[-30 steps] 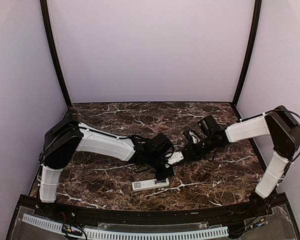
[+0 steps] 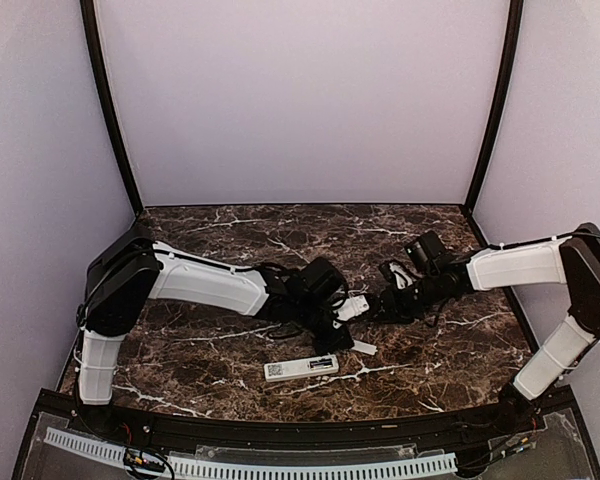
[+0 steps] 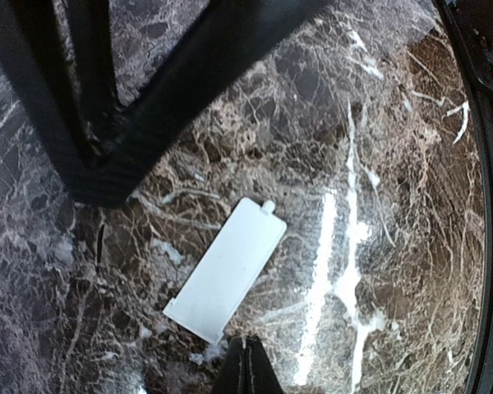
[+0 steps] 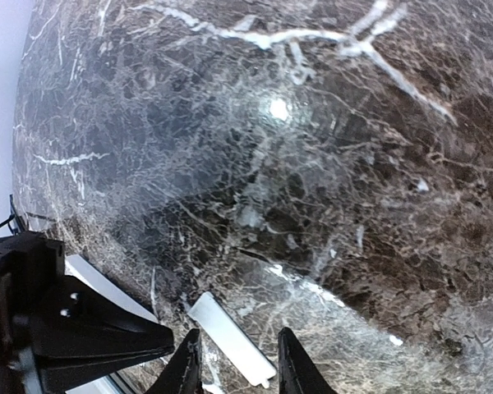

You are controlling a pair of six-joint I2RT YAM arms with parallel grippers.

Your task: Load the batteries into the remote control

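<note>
The white remote (image 2: 290,369) lies at the front centre, a dark battery showing at its right end. Its small white cover (image 2: 362,348) lies apart to the right, also in the left wrist view (image 3: 225,269) and right wrist view (image 4: 230,336). My left gripper (image 2: 335,342) hangs over the table between remote and cover; its fingertips (image 3: 246,361) are together with nothing showing between them, just beside the cover. My right gripper is above and right of the left one, its fingers apart and empty.
Dark marble table (image 2: 210,390) is clear around the remote, at back and front right. The two arms are close together at the centre. Pale walls (image 2: 290,110) bound the back and sides.
The right arm has moved slightly to the right. The left gripper has risen slightly, and more of the cover shows in the top view.
</note>
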